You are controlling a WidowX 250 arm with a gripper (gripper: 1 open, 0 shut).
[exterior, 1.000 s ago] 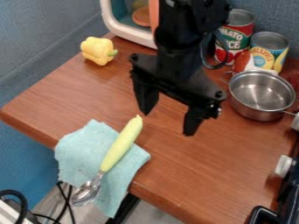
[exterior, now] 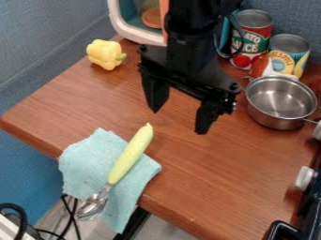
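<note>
The black gripper (exterior: pixel 178 111) hangs over the middle of the wooden counter (exterior: pixel 213 187), fingers pointing down and spread apart, nothing between them. Below and left of it, a spoon with a pale yellow handle (exterior: pixel 127 159) lies on a light blue cloth (exterior: pixel 83 161) at the counter's front edge. A yellow pepper (exterior: pixel 105 54) sits at the back left.
A steel pot (exterior: pixel 280 99) stands at the right, with cans (exterior: pixel 251 33) behind it. A white plastic object (exterior: pixel 126 14) is at the back. Black appliance parts line the right edge. The counter's middle is clear.
The gripper has shifted slightly upward in the view, toward the back of the counter. The objects have not visibly moved.
</note>
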